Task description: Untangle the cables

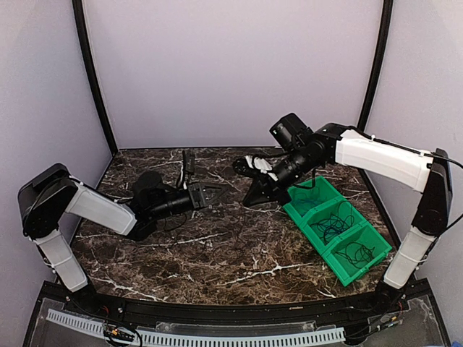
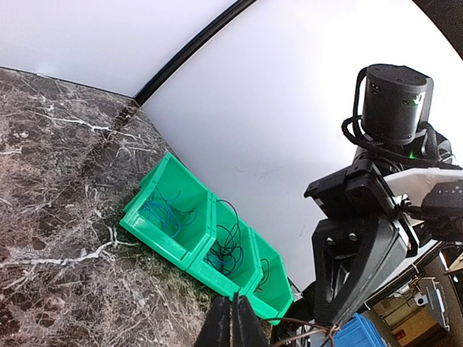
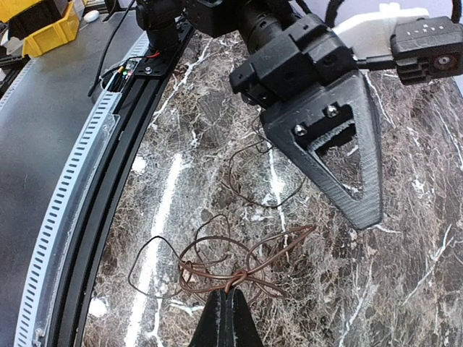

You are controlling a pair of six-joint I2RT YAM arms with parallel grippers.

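Note:
In the right wrist view a brown cable hangs bunched in several loops, and my right gripper is shut on it. A loop of it reaches up toward the left gripper's tip, apart from it. Part of the cable also shows by the right gripper in the left wrist view. My left gripper has its fingers together; I make out no cable between them. From above, it stands left of the right gripper, with a gap. A thin dark cable lies looped on the table below the left arm.
A green three-part box stands at the right of the marble table. Blue cables lie in its far compartment, and darker cables in the near one. The table's front is clear.

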